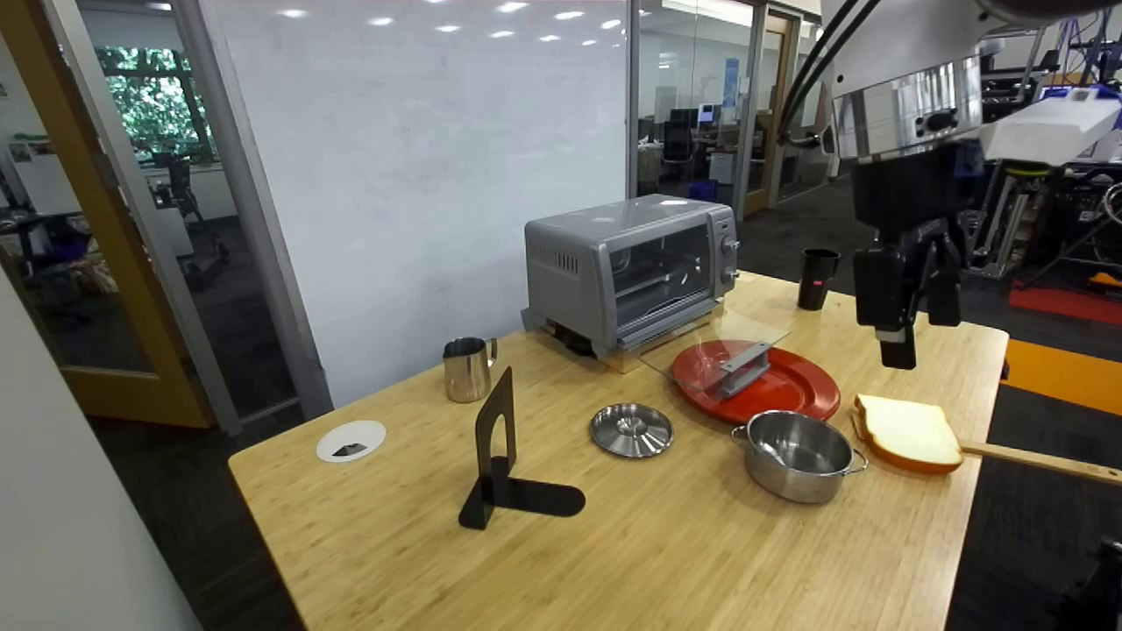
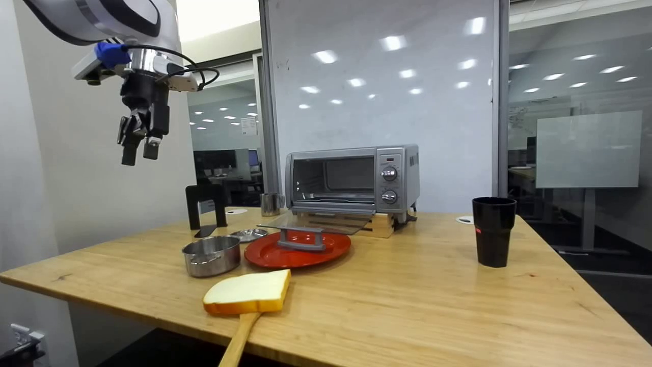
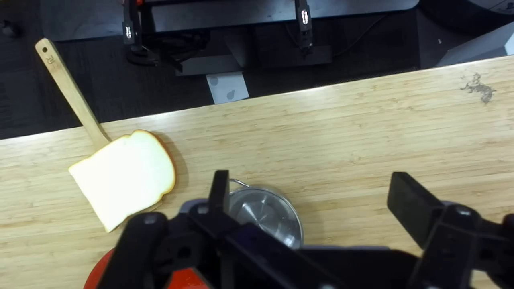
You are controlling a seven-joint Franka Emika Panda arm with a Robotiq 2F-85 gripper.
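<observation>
My gripper hangs high above the table, open, with nothing between its wide-apart fingers. Below it in the wrist view, partly hidden by the left finger, is the steel pot (image 3: 270, 216), empty. A bread slice (image 3: 132, 176) rests on a wooden spatula (image 3: 72, 91) whose handle juts past the table edge. Beside the pot lies a red plate (image 1: 805, 389), under the lowered glass door of the grey toaster oven (image 1: 589, 258). A steel lid (image 1: 631, 430) lies flat on the table near the plate.
A black bookend (image 1: 542, 498) and a steel pitcher (image 1: 467, 370) stand toward the left in exterior view 1. A black cup (image 2: 493, 232) is upright at the right in exterior view 2. The oven door's handle (image 2: 300, 239) sits low over the plate. The table's front stretch is clear.
</observation>
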